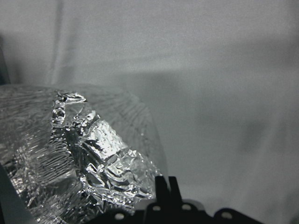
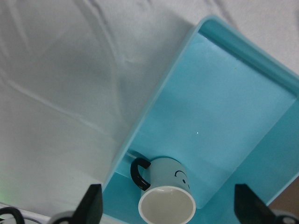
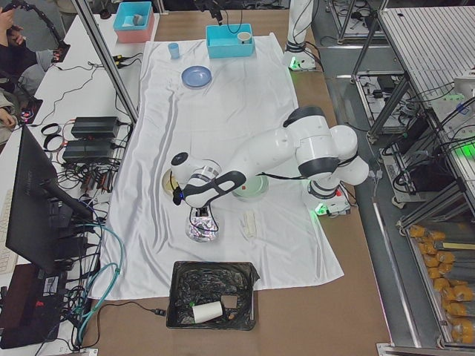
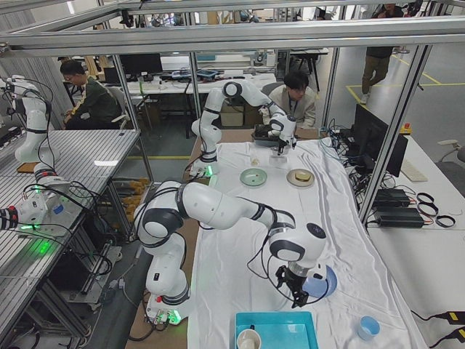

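Note:
My left gripper is at a clear, rounded container of crumpled silver foil [image 3: 202,231] on the white cloth; its fingertips look close together at the container's edge in the left wrist view, and I cannot tell if anything is between them. My right gripper is open above a turquoise bin [image 2: 215,102], its fingers spread either side of a white mug [image 2: 166,210] with a black handle standing inside. Whether the mug is within finger depth is unclear; it appears below.
A blue plate [image 3: 196,76], blue cup [image 3: 174,50], green plate [image 4: 253,177] and beige plate with a yellow item [image 4: 301,181] lie on the cloth. A black lined bin [image 3: 212,297] with a white cylinder stands at the near end.

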